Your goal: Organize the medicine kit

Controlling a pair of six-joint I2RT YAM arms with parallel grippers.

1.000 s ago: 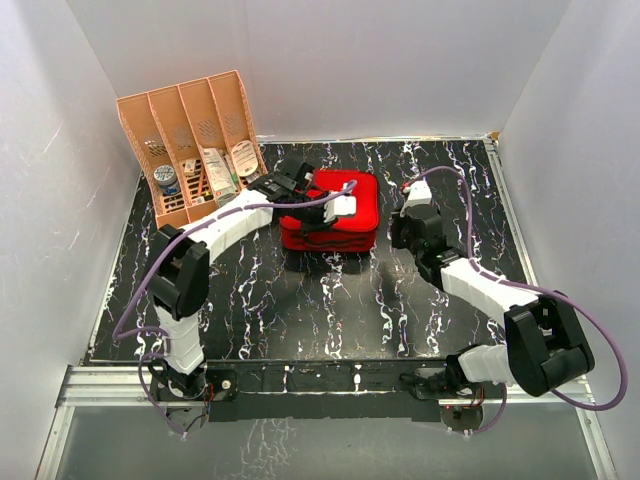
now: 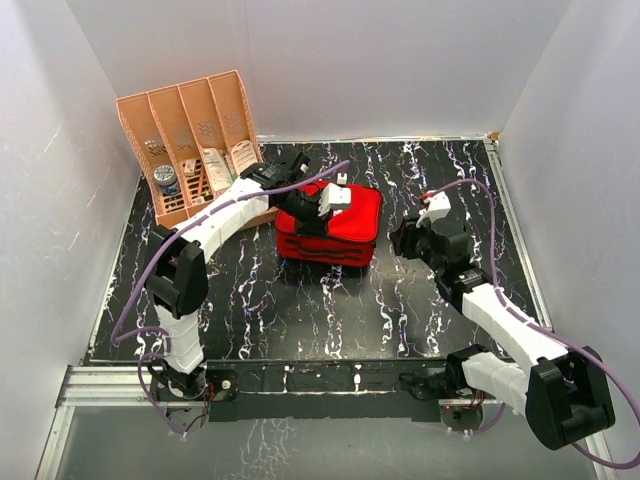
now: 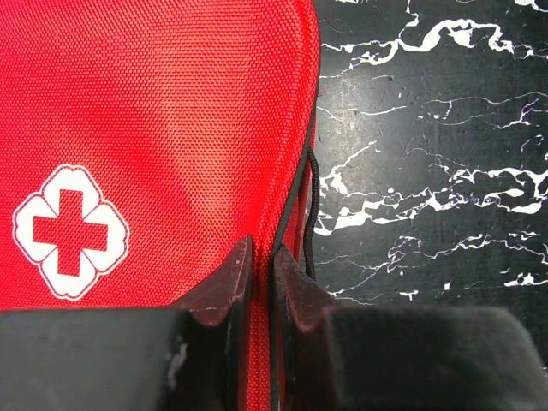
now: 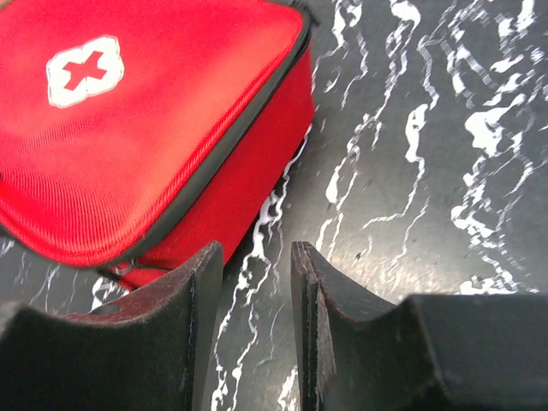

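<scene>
The red medicine bag (image 2: 355, 225) lies closed on the dark marbled table, its lid with the white cross badge (image 3: 70, 232) facing up. My left gripper is shut on the lid's edge, with red fabric and black piping between its fingers. To the right of the bag, my right gripper stands open, only bare table showing between its fingers. In the right wrist view the bag's side wall (image 4: 223, 175) is to the left of that gripper, apart from its fingers. What the bag holds is hidden.
An orange organizer (image 2: 190, 115) with several compartments leans at the back left. A round jar (image 2: 166, 179) and upright boxes (image 2: 217, 170) stand in it. The table (image 2: 300, 325) is clear in front of the bag and right of it.
The bag has turned a little and shifted nearer since about a second ago. My left arm moved with it. The right gripper has moved slightly to the right.
</scene>
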